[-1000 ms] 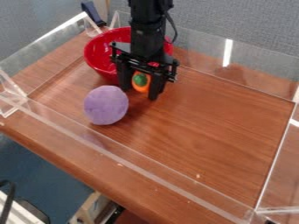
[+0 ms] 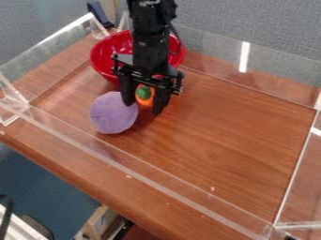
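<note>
My black gripper point(image 2: 145, 95) hangs over the wooden table, its fingers lowered on either side of a small orange object with a green top point(image 2: 145, 98). Whether the fingers touch it I cannot tell. A purple ball point(image 2: 112, 116) lies just in front and to the left of the gripper. A red bowl point(image 2: 101, 58) stands behind the gripper, partly hidden by the arm.
Clear low walls point(image 2: 245, 58) surround the wooden tabletop point(image 2: 223, 155). The right and front right of the table are free. A grey wall stands at the back.
My gripper has moved down and slightly left around the orange object. The ball and bowl look unchanged.
</note>
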